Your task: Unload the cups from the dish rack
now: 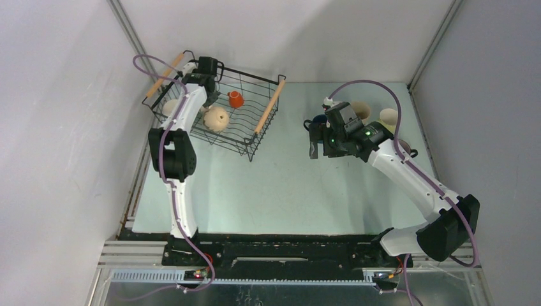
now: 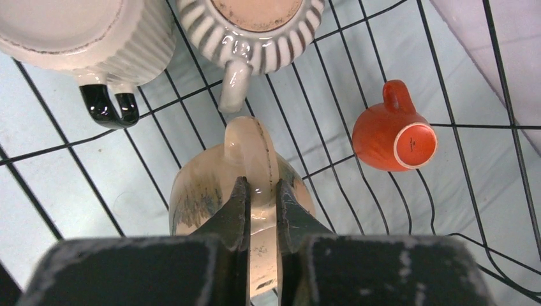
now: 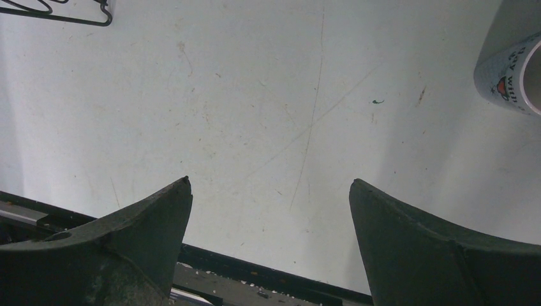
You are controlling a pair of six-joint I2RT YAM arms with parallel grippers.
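In the left wrist view, my left gripper is shut on the upright handle of a beige cup point(image 2: 194, 185). The cup's lower part is hidden behind the fingers; whether it touches the wires cannot be told. A ribbed cup point(image 2: 290, 32), a white cup with a black handle point(image 2: 137, 38) and a small orange cup point(image 2: 376, 137) lie in the wire dish rack point(image 2: 453, 121). From above, a pale cup point(image 1: 169, 107) shows left of the arm. My right gripper is open and empty above the table.
Unloaded cups stand at the table's right: a dark blue mug point(image 1: 319, 119), a tan cup point(image 1: 361, 108) and a pale cup point(image 1: 388, 116), partly behind the right arm. A patterned cup point(image 3: 501, 80) shows at the right wrist view's edge. The table's middle point(image 1: 281, 185) is bare.
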